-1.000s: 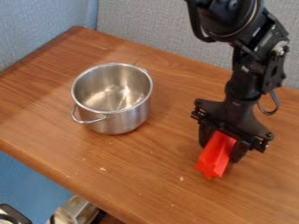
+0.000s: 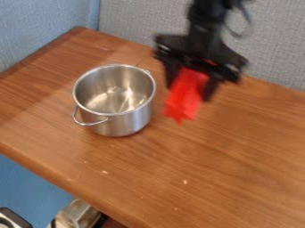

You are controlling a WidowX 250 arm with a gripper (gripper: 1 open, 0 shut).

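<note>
My black gripper [image 2: 191, 71], blurred by motion, is shut on a red object [image 2: 185, 98] and holds it above the table, just right of and behind a stainless steel pot [image 2: 113, 120]. The pot stands upright on the left part of the wooden table, its wire handle at the front left. The fingertips are too blurred to see clearly.
The wooden table [image 2: 215, 169] is clear at the front and right. Grey textured panels [image 2: 137, 27] border it at the back and left. Metal hardware [image 2: 74, 215] sits off the table's front left edge.
The gripper and the red object have moved up, back and to the left, toward the pot. The pot has stayed in place.
</note>
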